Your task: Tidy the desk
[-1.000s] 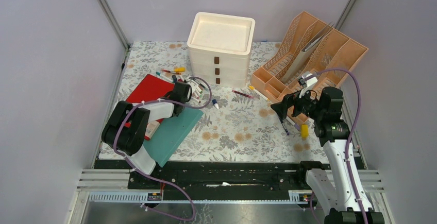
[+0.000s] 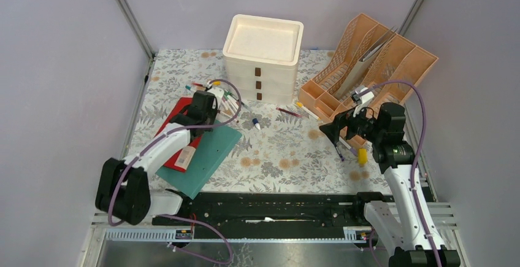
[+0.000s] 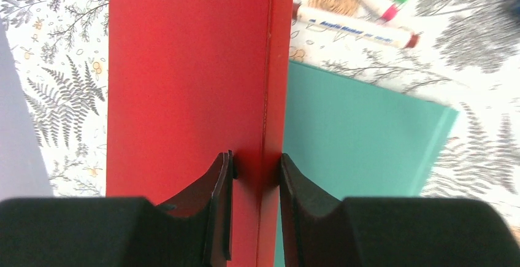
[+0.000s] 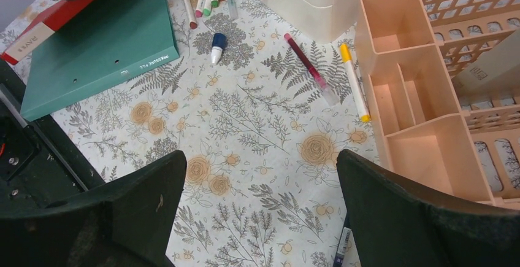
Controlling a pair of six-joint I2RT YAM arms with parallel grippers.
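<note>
A red folder [image 3: 190, 64] slants on its side, partly over a teal folder [image 3: 349, 132] lying flat. In the left wrist view, my left gripper has the red folder's spine edge between its fingers, closed about it. The top view has the red folder [image 2: 180, 159] standing steeper at the left, partly covered by my arm. My right gripper is open above bare tabletop, nothing between its fingers. Beyond the left gripper lie several markers [image 3: 359, 27].
White drawers [image 2: 262, 73] stand at the back. A peach organizer [image 2: 343, 52] with upright folders occupies the right back. Loose pens, a blue-capped tube [image 4: 218, 48], a yellow marker [image 4: 354, 83] and a yellow item [image 2: 362, 156] dot the table. Its middle front is clear.
The left arm has moved leftward, and the red folder has gone from lying flat to tilted, showing narrower from above. The teal folder has stayed put. The right arm has barely moved.
</note>
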